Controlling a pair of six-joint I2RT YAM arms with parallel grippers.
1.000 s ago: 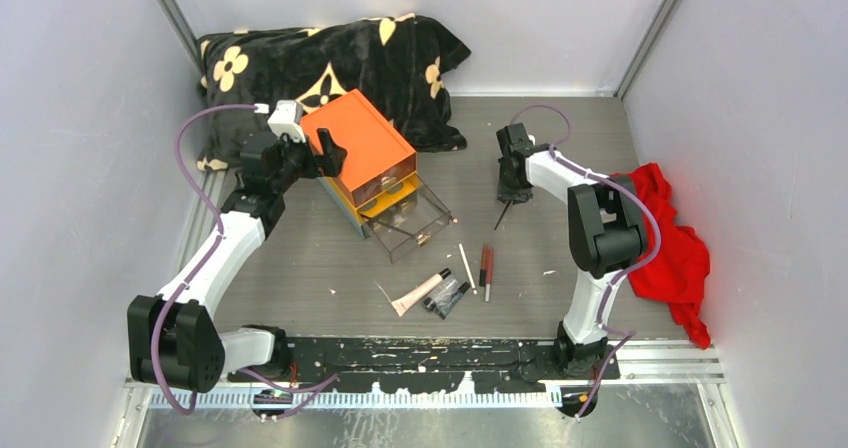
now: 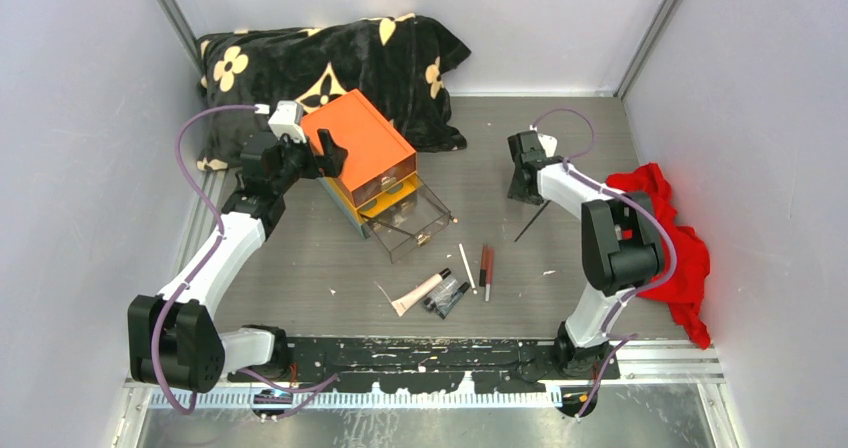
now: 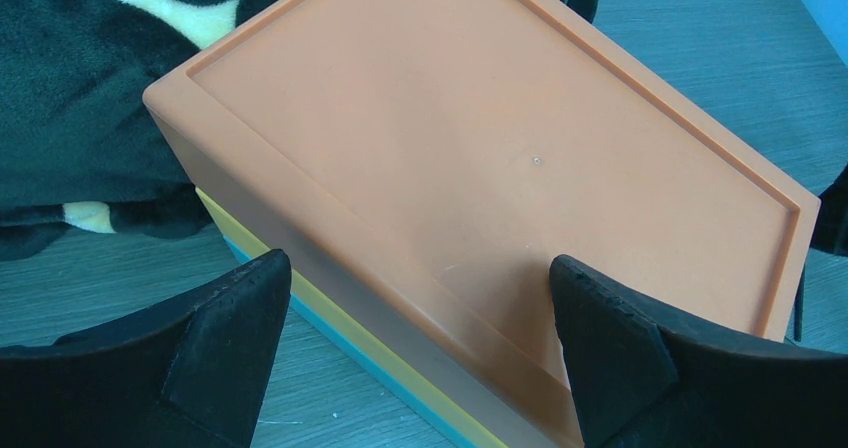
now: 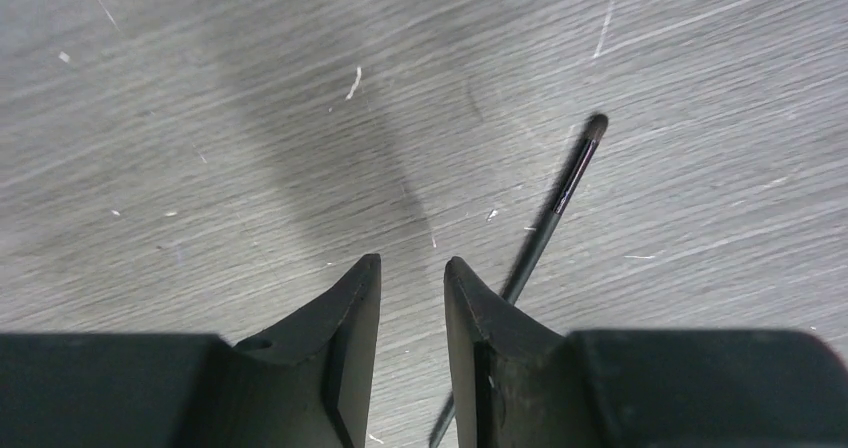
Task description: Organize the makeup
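Observation:
An orange-topped organizer (image 2: 358,140) has a clear lower drawer (image 2: 410,226) pulled out. My left gripper is open over its top and near side. My right gripper is open, its fingers a short gap apart, low over a thin dark brush (image 4: 548,222) lying on the table; the brush runs behind the right finger. In the top view, a beige tube (image 2: 415,293), a white pencil (image 2: 465,266), dark tubes (image 2: 448,298) and reddish lip products (image 2: 488,273) lie at the front middle.
A black flowered blanket (image 2: 250,73) is bunched at the back left, and a red cloth (image 2: 680,268) lies at the right. The table (image 2: 540,298) is bare at its back right.
The right gripper has moved rightward and slightly toward the front, and the dark brush has shifted the same way. The left arm and organizer have not moved.

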